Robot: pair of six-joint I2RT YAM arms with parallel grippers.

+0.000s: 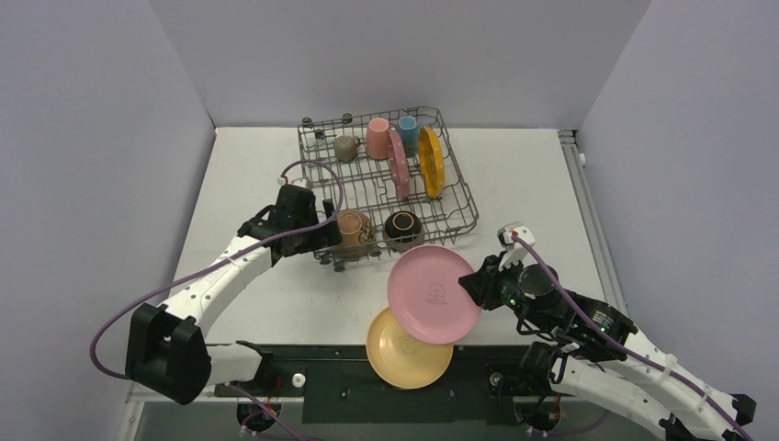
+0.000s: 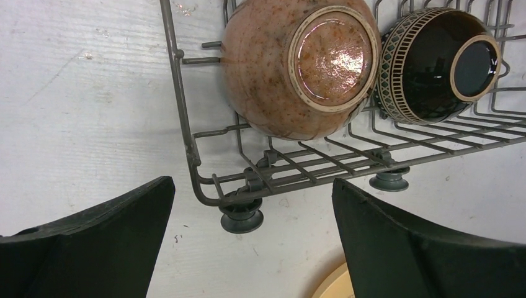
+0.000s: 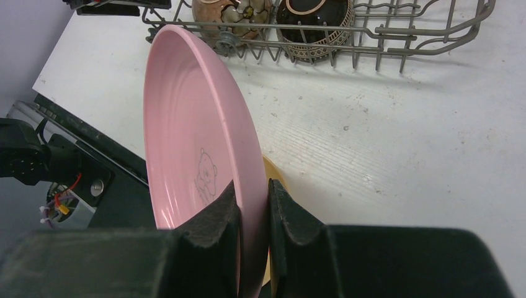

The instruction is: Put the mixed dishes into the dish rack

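A pink plate [image 1: 435,293] with a small bear drawing hangs over the table's front, its rim clamped by my right gripper. Partly beneath it lies a yellow plate [image 1: 408,355] near the front edge. The wire dish rack [image 1: 364,189] stands at the back centre. In it are a brown bowl [image 2: 298,68], a dark patterned bowl [image 2: 437,65], a pink mug [image 1: 378,138], a blue mug [image 1: 408,132], a grey-green mug [image 1: 345,148], an upright pink dish [image 1: 398,165] and an upright yellow dish [image 1: 431,163]. My left gripper is open and empty by the rack's front left corner.
White table [image 1: 514,184] is bare to the right of the rack and also at its left. Grey walls [image 1: 386,64] enclose the back and sides. The rack's feet [image 2: 242,217] show below its front bar.
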